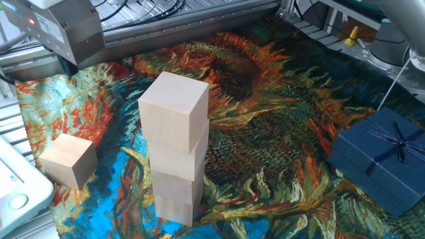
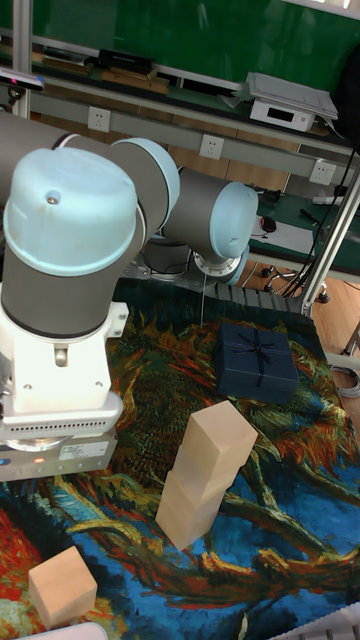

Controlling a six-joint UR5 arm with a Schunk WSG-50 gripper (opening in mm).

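A tower of several pale wooden blocks (image 1: pixel 174 109) stands on the patterned cloth, its layers slightly offset from each other. In the other view the same wooden tower (image 2: pixel 199 475) stands to the right of the arm. One loose wooden block (image 1: pixel 69 161) lies apart, left of the tower; it also shows at the lower left as a single block (image 2: pixel 62 588). My gripper (image 1: pixel 69 67) hangs at the upper left, clear of both the tower and the loose block. Only a dark bit of finger shows under its grey housing, so whether it is open or shut and anything between its fingers cannot be made out.
A dark blue gift box (image 1: pixel 382 159) with a ribbon bow sits at the right. The white device (image 1: pixel 20 189) borders the left edge. Metal rails (image 1: pixel 192 40) run along the back of the cloth. Open cloth lies between the tower and the box.
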